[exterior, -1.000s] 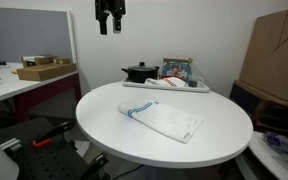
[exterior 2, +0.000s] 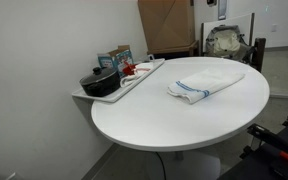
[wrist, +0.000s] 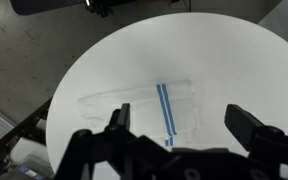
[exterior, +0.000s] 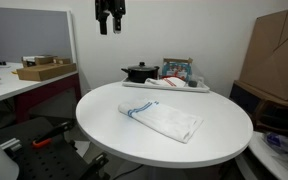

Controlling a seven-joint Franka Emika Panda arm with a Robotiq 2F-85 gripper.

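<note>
A white towel [exterior: 166, 119] with blue stripes near one end lies folded on the round white table [exterior: 219, 142]. High above the table, toward the left in exterior view 1, hangs my gripper [exterior: 110, 31], pointing down. The wrist view shows the gripper with its two dark fingers wide apart and nothing between them. Far below them lies the striped end of the towel [wrist: 162, 112], well clear of the fingers.
At the table's back edge a white tray [exterior 2: 109, 96] bears a black lidded pot [exterior 2: 100, 82], a box [exterior 2: 117, 58] and some cloth. Cardboard boxes [exterior: 46, 69] are stacked on a side surface at left. Around the towel the tabletop is bare.
</note>
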